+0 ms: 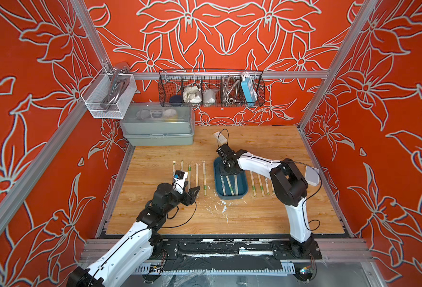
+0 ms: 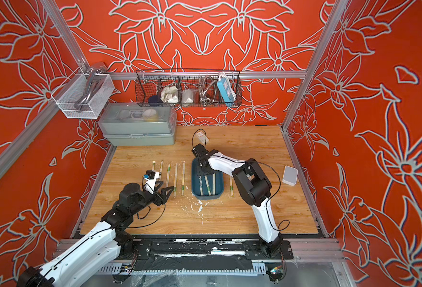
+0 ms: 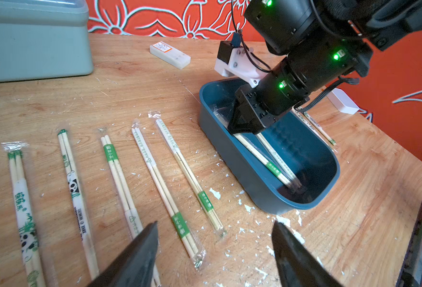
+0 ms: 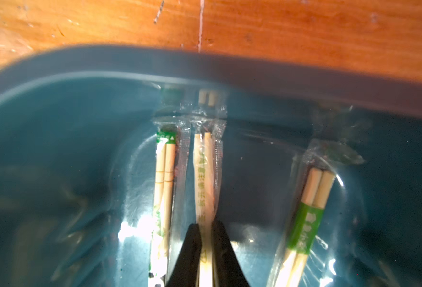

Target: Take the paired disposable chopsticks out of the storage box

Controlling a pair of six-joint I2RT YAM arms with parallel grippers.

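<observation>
The blue storage box [image 1: 230, 195] stands at the middle of the table, with three wrapped chopstick pairs inside. Reaching down into it, my right gripper is shut on the middle chopsticks [image 4: 204, 181], whose wrapped pair runs between its fingertips. A green-tipped pair [image 4: 163, 167] lies to one side and a green-banded pair [image 4: 308, 224] to the other, in the right wrist view. My left gripper hovers open near the laid-out pairs, left of the box, nothing between its fingers.
Several wrapped pairs lie in a row left of the box, among them a near one [image 3: 191, 172]; more pairs [image 1: 254, 184] lie right of it. White scraps [image 1: 224, 206] litter the front. A grey case [image 1: 158, 136] stands at the back left.
</observation>
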